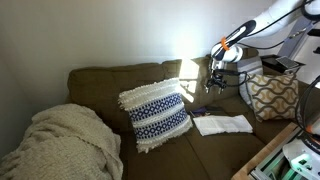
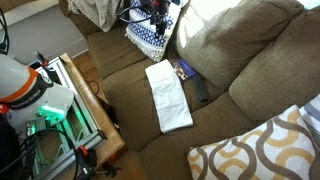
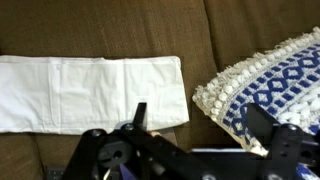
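A folded white cloth [image 1: 222, 125] lies flat on the brown sofa seat; the exterior view 2 shows the cloth [image 2: 168, 97] in full. Beside it, toward the backrest, are a small dark blue packet [image 2: 183, 69] and a narrow black object [image 2: 201, 89], perhaps a remote. My gripper [image 1: 215, 85] hangs above the seat, apart from everything. In the wrist view the gripper is open, its fingers spread over the cloth's end and the blue-and-white pillow's corner. Parts of the small dark objects are hidden behind the gripper there.
A blue-and-white patterned pillow [image 1: 155, 115] leans on the backrest, with a pale knitted blanket [image 1: 65, 148] at the far left. A tan-and-white pillow [image 1: 274, 97] stands at the right. A wooden table edge [image 2: 92, 108] borders the front. Bare seat surrounds the cloth on its other sides.
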